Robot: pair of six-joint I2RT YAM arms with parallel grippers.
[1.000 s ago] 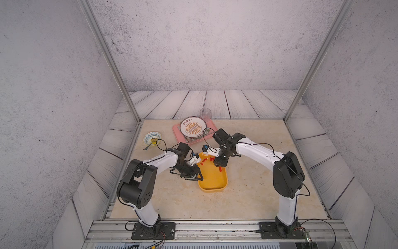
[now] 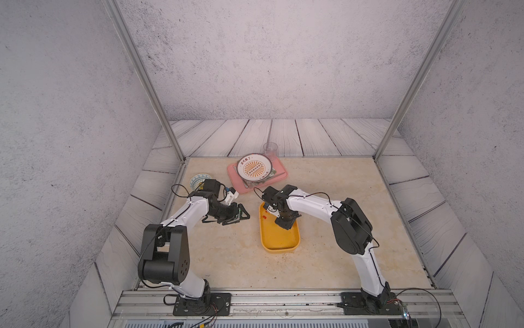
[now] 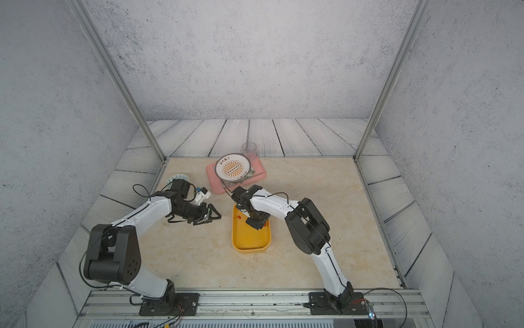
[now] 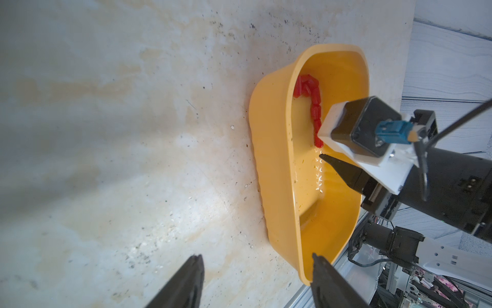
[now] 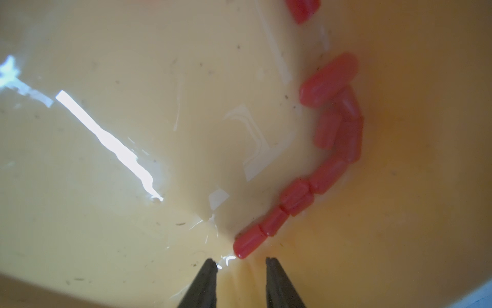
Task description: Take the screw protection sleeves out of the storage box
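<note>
A yellow storage box (image 2: 279,239) stands mid-table. Red screw protection sleeves (image 5: 328,174) lie along its inner edge, several in a curved row, with more (image 5: 303,7) further along. My right gripper is down inside the box, its fingertips part open at the end of that row, with nothing visible between them. My left gripper stands open above the table, left of the box, nothing between its fingers. In both top views the right arm hides much of the box's contents.
A pink tray (image 2: 234,177) with a patterned plate (image 2: 254,167) and a glass (image 2: 270,147) sits at the back. A bowl (image 3: 178,177) is behind my left arm. The right side of the table is clear.
My left gripper has moved back leftward, away from over the box. My right arm has shifted left and toward the front, lower over the box.
</note>
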